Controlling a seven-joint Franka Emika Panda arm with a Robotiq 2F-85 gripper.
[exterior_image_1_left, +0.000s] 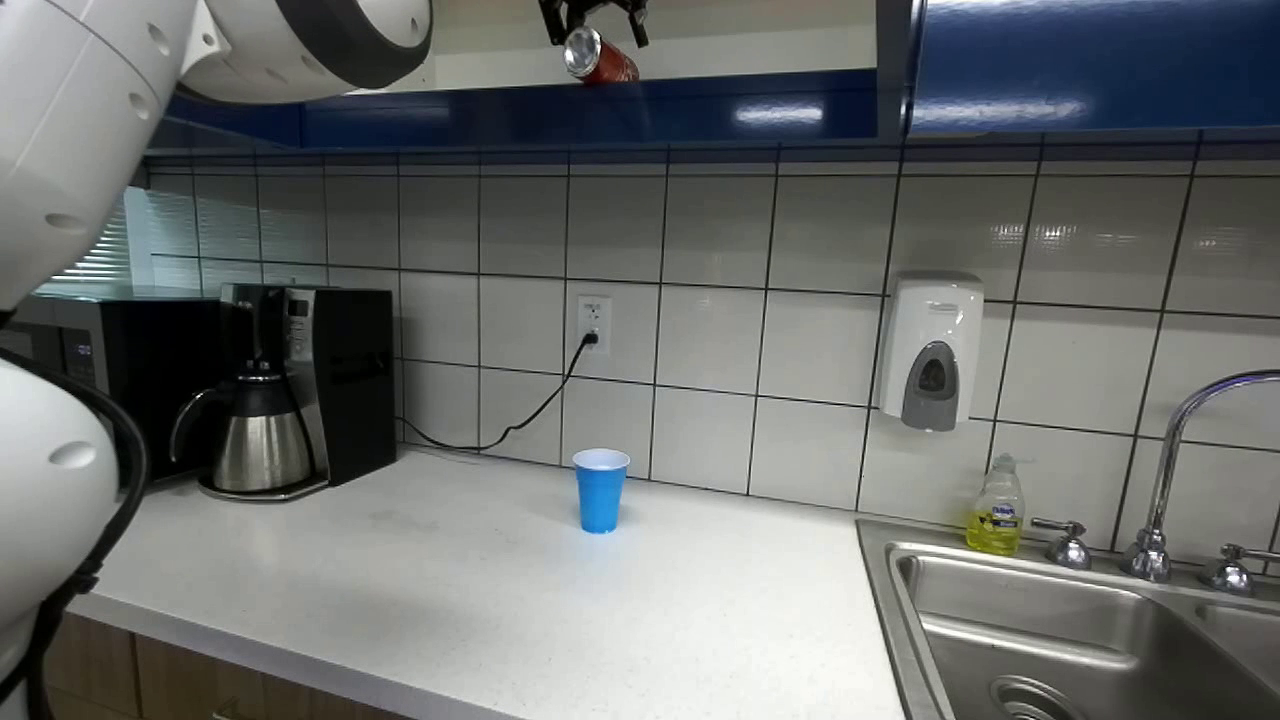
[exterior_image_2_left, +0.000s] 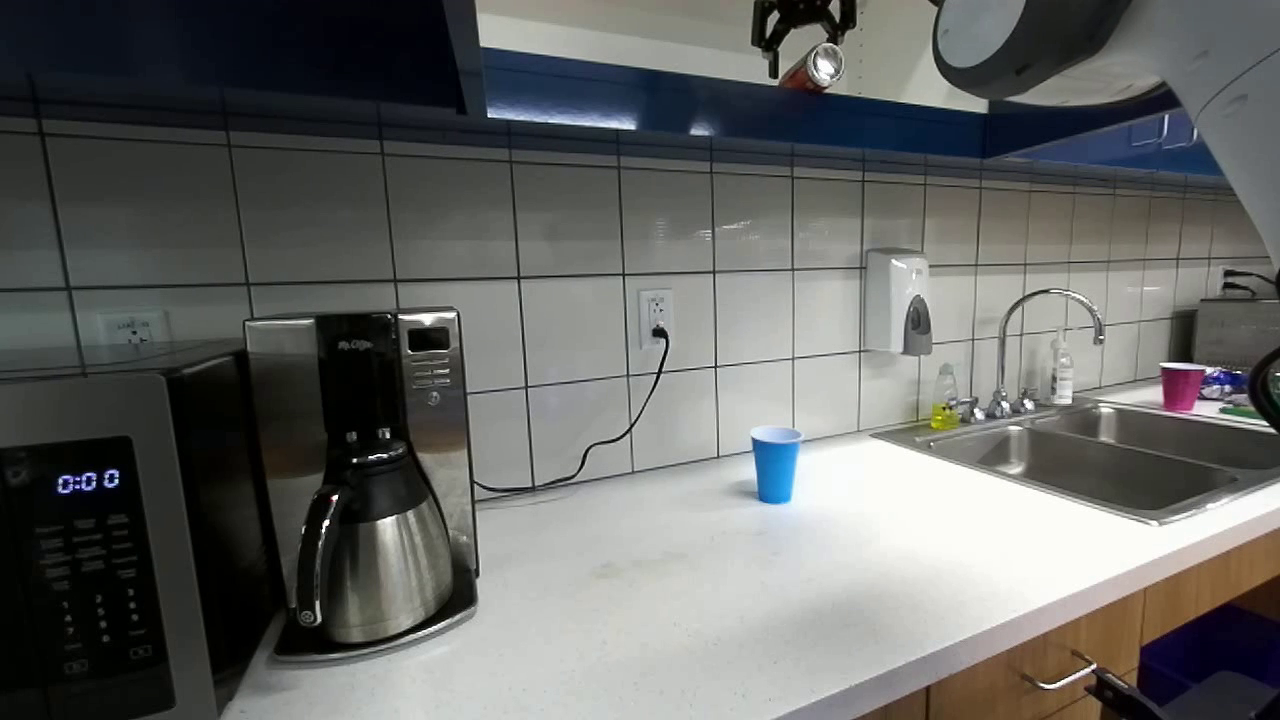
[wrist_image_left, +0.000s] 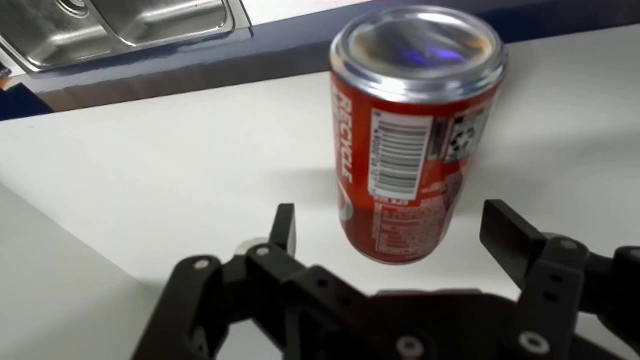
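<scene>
A red can with a silver end lies on its side on the white floor of the blue-edged cabinet. In exterior view 1 the can shows just over the shelf's blue edge, its silver end pointing out. My gripper stands open in the wrist view, one finger on each side of the can with clear gaps, touching neither side. From exterior view 2 the gripper is seen above and behind the can. The upper part of the gripper is cut off by the top of both exterior views.
The cabinet's blue front edge runs below the can. On the counter stand a blue cup, a coffee maker and a microwave. A steel sink lies to the right. Much of the counter is clear.
</scene>
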